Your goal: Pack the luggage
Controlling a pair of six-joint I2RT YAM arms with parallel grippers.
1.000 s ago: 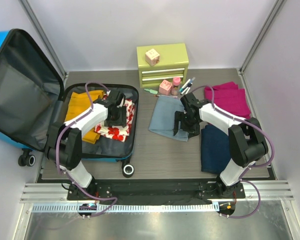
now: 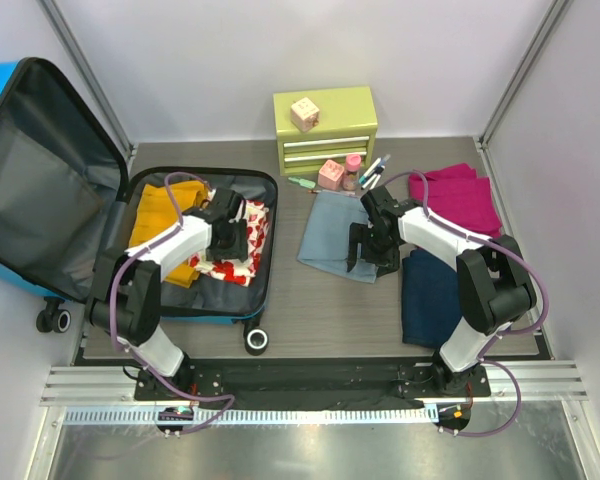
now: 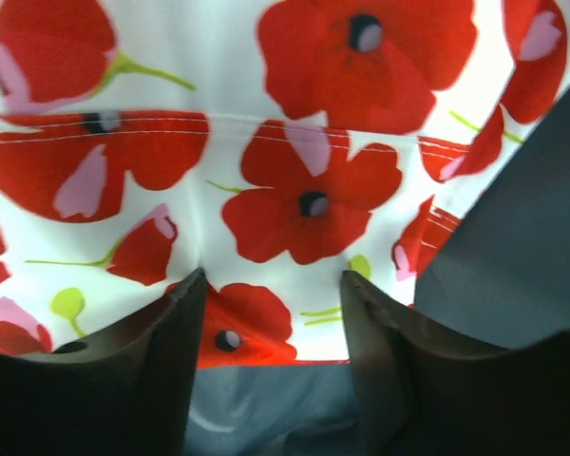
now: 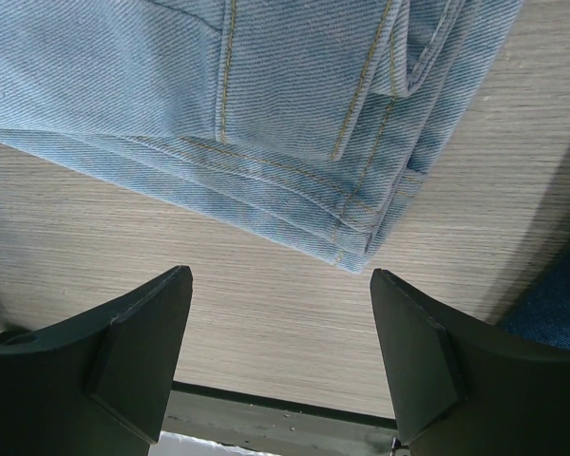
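In the top view the suitcase (image 2: 210, 308) lies open at the left, its lid tipped back. Inside are a yellow folded garment (image 2: 155, 213) and, on the right, a white cloth with red flowers (image 2: 233, 270). My left gripper is over the flowered cloth near its lower edge, fingers part open, nothing clearly pinched. Folded light-blue denim (image 4: 294, 104) lies on the table. Above its near edge, my right gripper stands wide open and empty. Dark blue folded cloth (image 2: 427, 300) and magenta folded cloth (image 2: 462, 200) rest at the far right.
A green drawer unit (image 2: 325, 120) stands at the back with a pink cube (image 2: 304, 113) on top. In front of it are another pink cube (image 2: 330, 175), a pink-capped bottle (image 2: 352, 170) and several pens. Bare table (image 2: 325, 320) shows between suitcase and dark blue cloth.
My left gripper has shifted slightly left over the flowered cloth, and its fingers have come closer together. My right arm has stayed where it was.
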